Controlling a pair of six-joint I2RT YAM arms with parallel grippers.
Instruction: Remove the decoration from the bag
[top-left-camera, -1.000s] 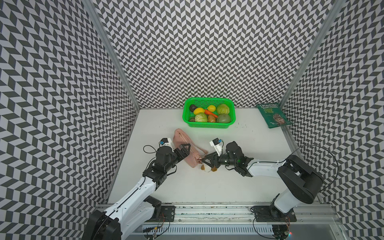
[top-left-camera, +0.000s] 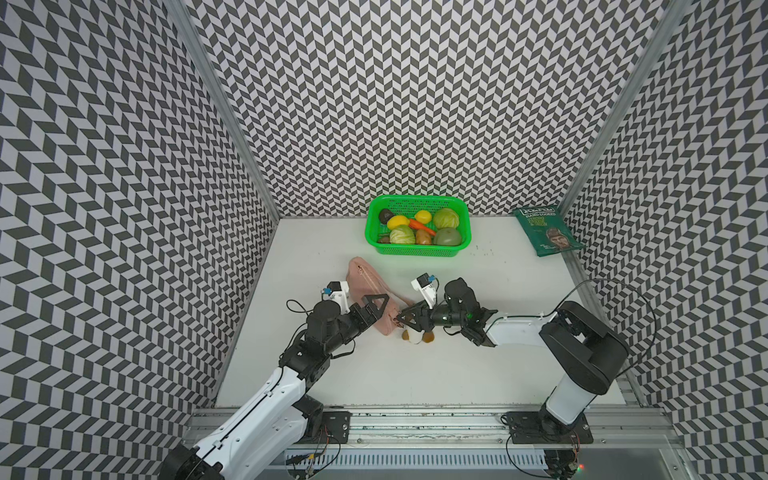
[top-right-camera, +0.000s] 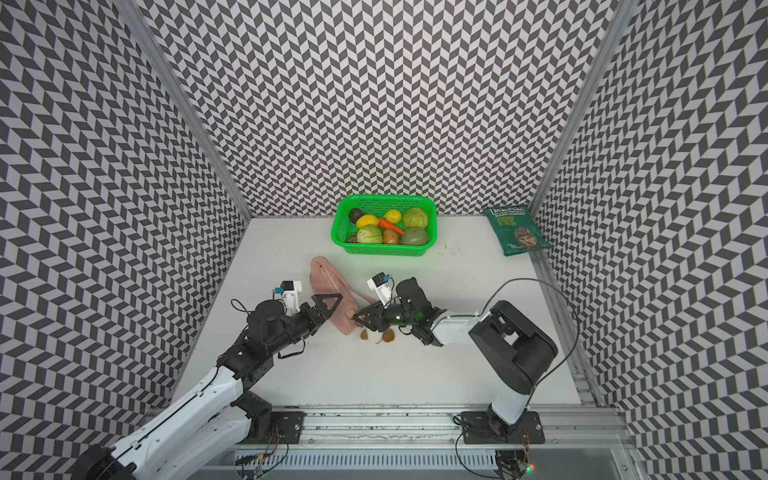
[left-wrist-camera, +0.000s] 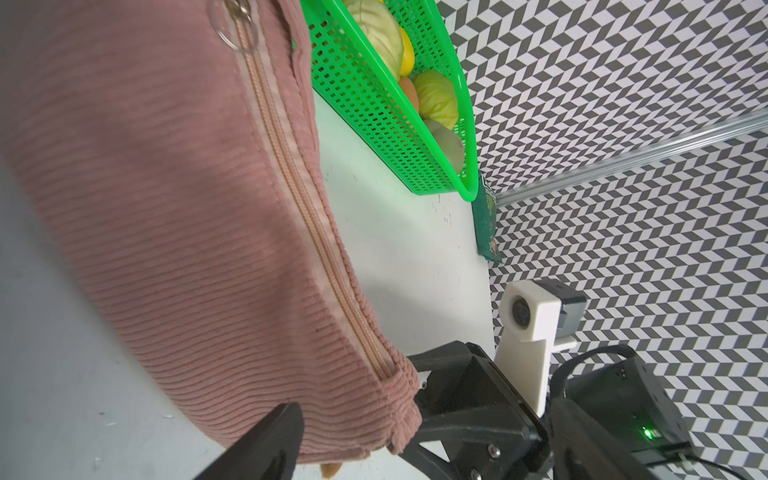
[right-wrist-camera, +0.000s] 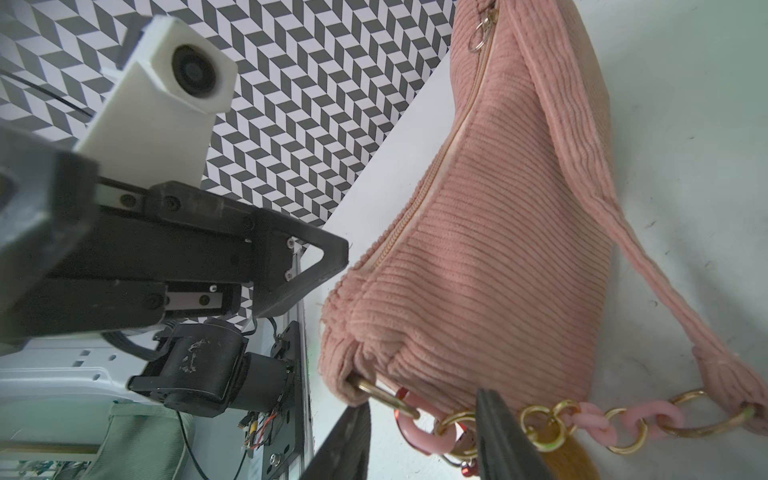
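The pink corduroy bag (top-left-camera: 369, 288) lies on its side, its zipper running lengthwise. In the right wrist view its end carries a chain of gold and pink links (right-wrist-camera: 596, 420), with a brown fluffy piece (right-wrist-camera: 568, 456) below. My left gripper (top-left-camera: 376, 302) is open above the bag, nothing between its fingers. My right gripper (top-right-camera: 364, 317) is at the bag's end by the chain; in the right wrist view its fingertips are apart around the links, and whether it holds any is unclear.
A green basket (top-left-camera: 416, 249) of fruit and vegetables stands behind the bag. A green snack packet (top-left-camera: 544, 232) lies back right. The table's front is clear.
My left gripper has moved slightly right and toward the front over the bag. The right arm has shifted slightly left, staying by the bag's end.
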